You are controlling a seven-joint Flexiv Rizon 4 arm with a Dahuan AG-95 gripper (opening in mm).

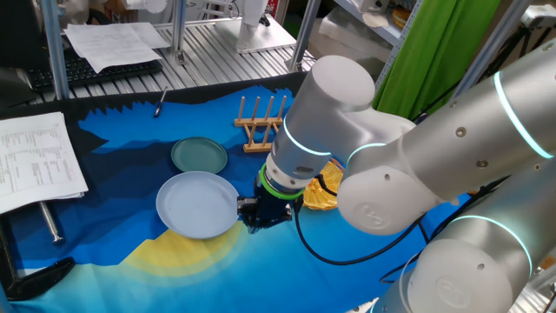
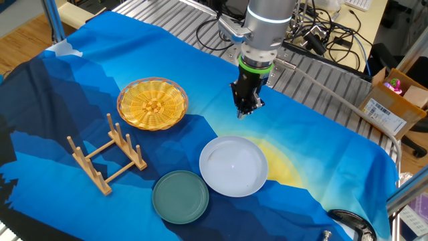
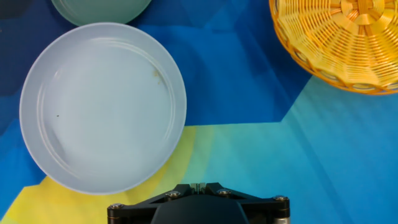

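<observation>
My gripper shows at the bottom of the wrist view, its fingertips together and nothing visible between them. It hangs above the cloth, clear of everything, beside the light blue-grey plate (image 3: 102, 109). In exterior view 2 the plate (image 2: 233, 166) lies flat and empty, in front of the gripper (image 2: 247, 110). A smaller green plate (image 2: 180, 197) rests close beside it, empty too. The round yellow wicker basket (image 2: 152, 104) is also empty; the arm partly covers it in exterior view 1. A wooden peg rack (image 2: 110, 157) stands near the basket.
Blue and yellow cloth covers the table. Papers (image 1: 39, 161), a black clamp-like part (image 1: 39, 278) and a pen (image 1: 161, 103) lie toward its edges in exterior view 1. A cable (image 1: 326, 258) loops beside the arm. Bare cloth (image 2: 334, 147) stretches right of the large plate in exterior view 2.
</observation>
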